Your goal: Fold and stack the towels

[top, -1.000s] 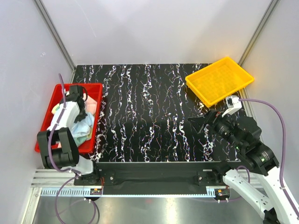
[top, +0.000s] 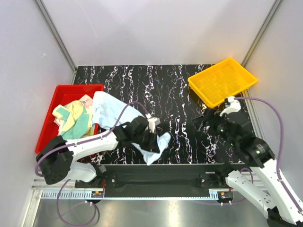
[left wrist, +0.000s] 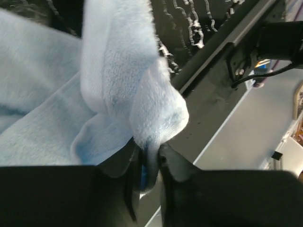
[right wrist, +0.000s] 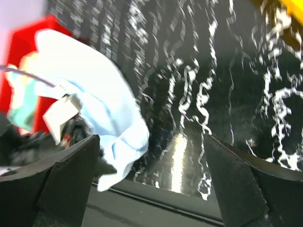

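A light blue towel (top: 109,111) stretches from the red basket (top: 57,97) across the marble table to near its front edge. My left gripper (top: 154,144) is part open around a bunched end of it, seen between the fingertips in the left wrist view (left wrist: 150,156). Yellow, green and pink towels (top: 75,118) lie in the basket. My right gripper (top: 201,118) hovers over the right of the table, open, with tabletop and part of the blue towel seen between its fingers in the right wrist view.
An empty yellow tray (top: 222,80) sits at the back right. The back of the table (top: 156,90) is clear apart from the tray. Side walls and the front rail bound the area.
My left gripper has moved right out of the basket, drawing the blue towel out onto the table. The right arm has shifted only slightly.
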